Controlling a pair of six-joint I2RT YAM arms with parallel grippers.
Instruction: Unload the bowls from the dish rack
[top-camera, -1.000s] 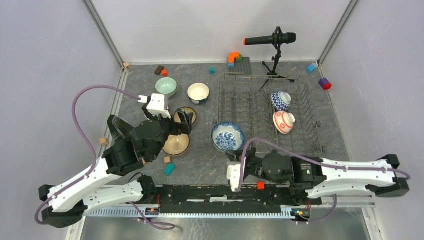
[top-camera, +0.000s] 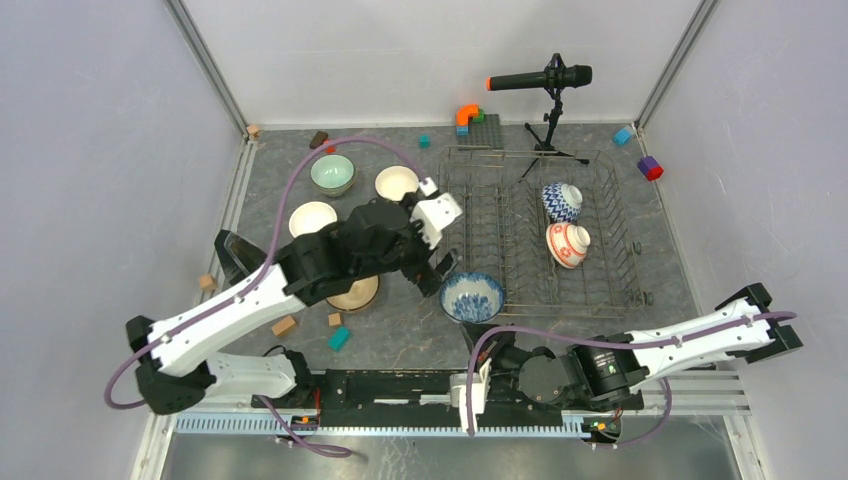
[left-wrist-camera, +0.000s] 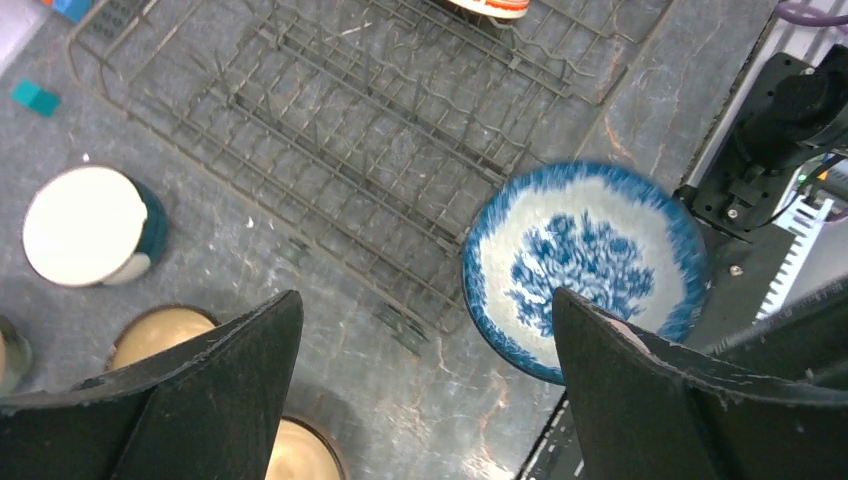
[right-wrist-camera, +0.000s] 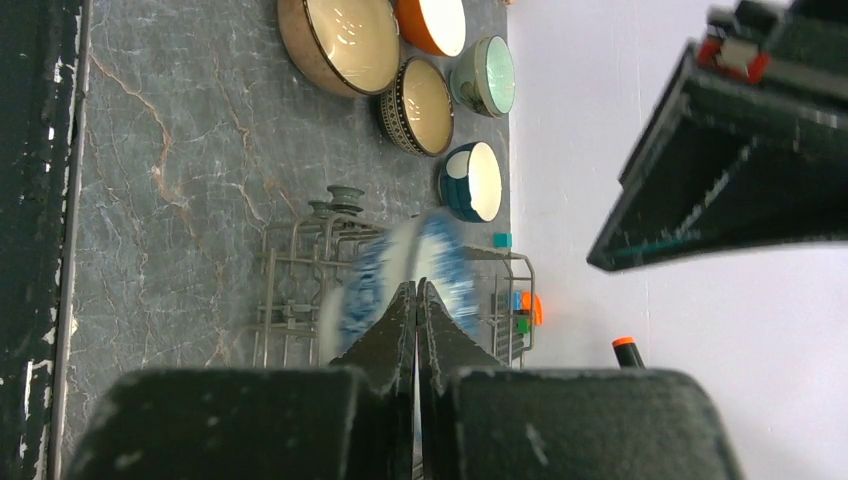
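Note:
A blue-and-white bowl (top-camera: 472, 297) is raised at the front-left corner of the dish rack (top-camera: 540, 300), at my right gripper, which is shut; the bowl is blurred behind its fingertips, and its grip on the rim cannot be made out. My left gripper hangs open just left of that bowl, pointing down at it. A blue zigzag bowl (top-camera: 561, 202) and an orange-patterned bowl (top-camera: 568, 244) rest tilted in the rack's right part.
Several bowls, including a green one (top-camera: 332, 173) and a cream one (top-camera: 396, 182), stand on the left of the table (top-camera: 390, 330). Small blocks lie around the edges. A microphone stand (top-camera: 548, 90) is behind the rack.
My left arm has moved right toward the blue-and-white bowl. My right arm and that bowl have shifted toward the front and right, and the bowl now appears more tilted.

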